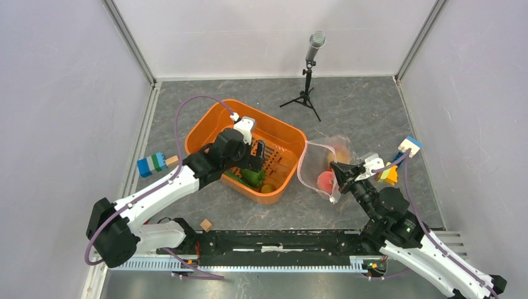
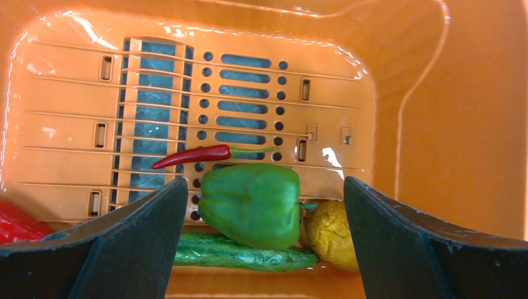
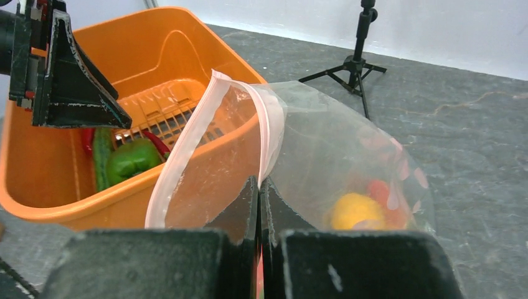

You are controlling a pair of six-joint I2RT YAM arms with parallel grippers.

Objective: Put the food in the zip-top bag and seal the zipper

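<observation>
My left gripper is open above the orange basket, its fingers empty. Beneath it are a green bell pepper, a red chili, a cucumber, a yellow-brown round item and a red item at the left edge. My right gripper is shut on the rim of the clear zip top bag, which stands with its mouth open. A yellow fruit and a red one are inside it.
A microphone tripod stands at the back. Toy blocks lie left and right, and a small wooden cube sits at the front. The floor behind the bag is clear.
</observation>
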